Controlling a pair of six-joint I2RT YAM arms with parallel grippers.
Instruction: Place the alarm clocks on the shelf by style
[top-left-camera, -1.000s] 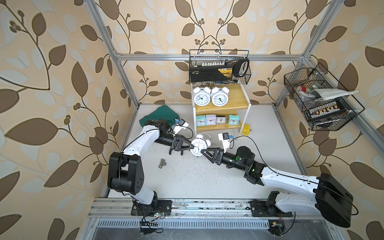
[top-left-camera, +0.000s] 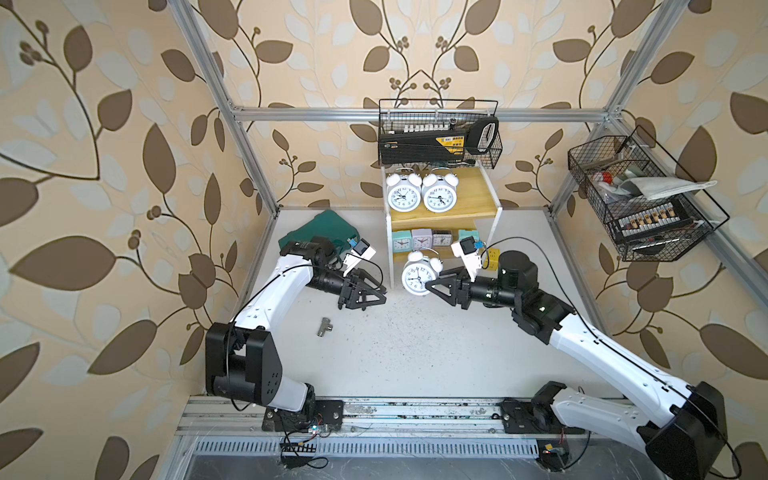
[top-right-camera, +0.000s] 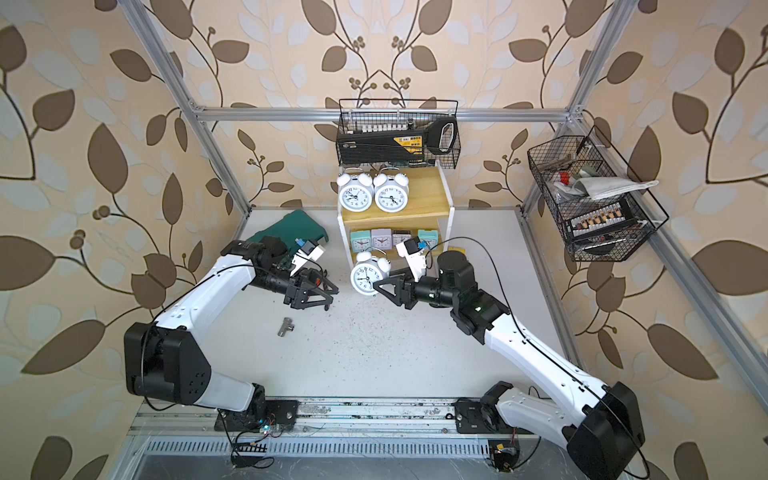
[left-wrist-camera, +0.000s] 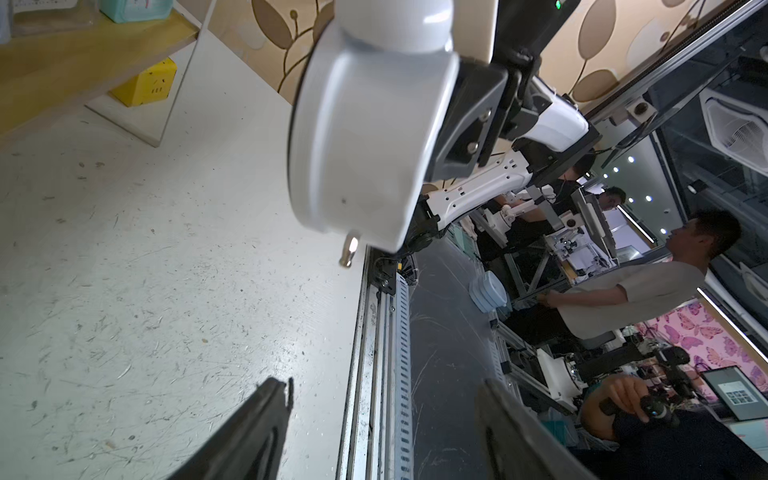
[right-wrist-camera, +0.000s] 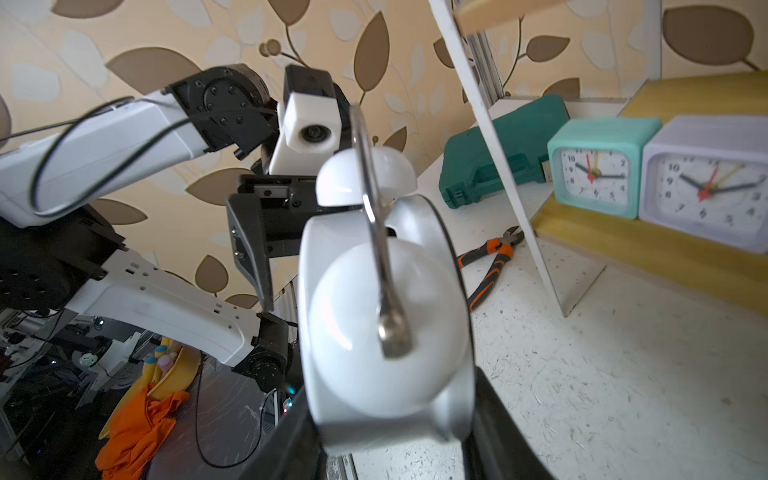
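A white twin-bell clock (top-left-camera: 418, 274) hangs before the wooden shelf, with my right gripper (top-left-camera: 438, 286) shut on it; it fills the middle of the right wrist view (right-wrist-camera: 384, 336). My left gripper (top-left-camera: 371, 294) is open just left of it, nothing between its fingers. Two white twin-bell clocks (top-left-camera: 404, 192) (top-left-camera: 440, 192) stand on the shelf's top board. Small square clocks in mint (right-wrist-camera: 600, 164), lilac (right-wrist-camera: 704, 180) and a dark-faced one stand in a row on the lower board, with another mint one at the right, partly hidden by the right arm.
A green case (right-wrist-camera: 488, 152) and orange-handled pliers (right-wrist-camera: 496, 272) lie left of the shelf, a metal fitting (top-left-camera: 324, 326) near the left arm. A yellow box (left-wrist-camera: 148, 84) sits right of the shelf. Wire baskets (top-left-camera: 640, 192) hang behind and at right. The front floor is largely clear.
My right gripper has lifted the white clock up and to the right, away from my left gripper. The left arm has shifted slightly, its gripper now apart from the clock.
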